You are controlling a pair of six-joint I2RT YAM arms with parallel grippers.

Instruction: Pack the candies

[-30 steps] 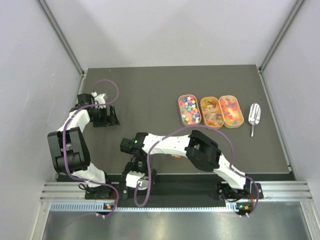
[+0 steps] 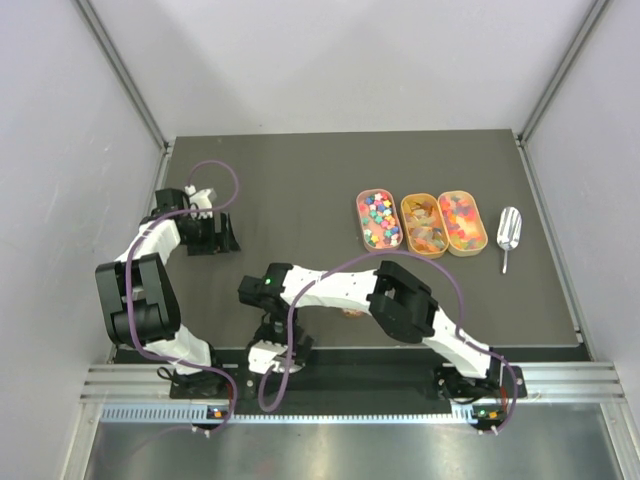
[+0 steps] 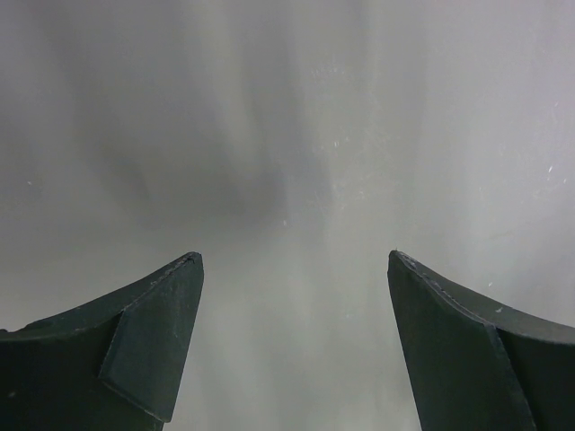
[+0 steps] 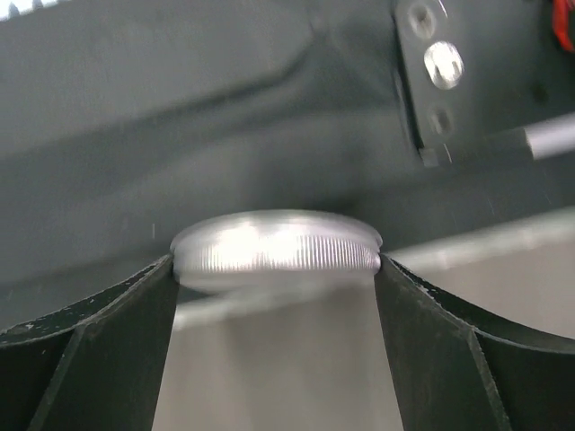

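My left gripper [image 2: 227, 236] stands open at the left of the table, with bare surface between its fingers in the left wrist view. Over the front edge, my right gripper has its fingers wide apart. A pale, round, lid-like piece with a ridged rim [image 4: 277, 247] spans the gap between its fingertips, seeming to meet both; whether it is gripped cannot be told. Toward the back right stand a box of star-shaped candies [image 2: 379, 219], a box of wrapped candies [image 2: 424, 224] and a box of red and orange candies [image 2: 463, 222].
A silver scoop [image 2: 509, 228] lies at the right. Under the right forearm, something small and pale orange [image 2: 352, 312] is mostly hidden. Purple cables [image 2: 455, 290] loop over both arms. The table's [image 2: 290, 190] back middle is clear.
The right wrist and its loose cable have shifted slightly leftward at the front edge. The left arm, boxes and scoop look unmoved.
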